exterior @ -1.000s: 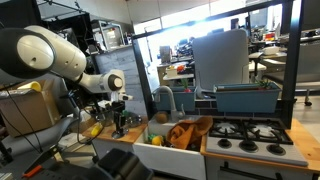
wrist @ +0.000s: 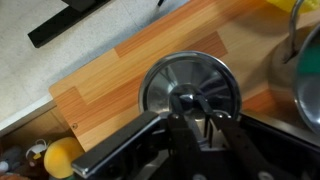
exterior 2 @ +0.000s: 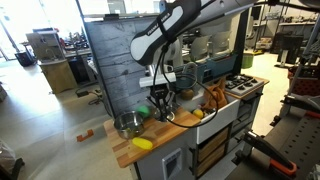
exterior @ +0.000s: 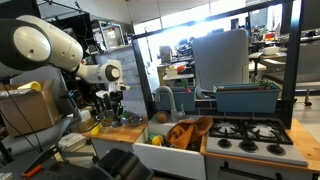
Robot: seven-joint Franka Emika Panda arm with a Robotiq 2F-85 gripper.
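In the wrist view a round, shiny metal piece, which looks like a pot lid, lies under my gripper. The fingers are closed on a small part near its middle, probably a knob; the grip itself is dark and partly hidden. Exterior view 2 shows my gripper low over the wooden counter, beside a metal pot. That pot is cut off at the right edge of the wrist view. From exterior view 1 the gripper is small and mixed with clutter.
A yellow item lies on the wooden counter's front part. The sink beside the counter holds a brown cloth-like thing and colourful items. Beyond it is a stove. A green object stands behind the pot.
In exterior view 1 the arm and gripper have moved left and somewhat up, away from the sink side. The sink and stove look unchanged.
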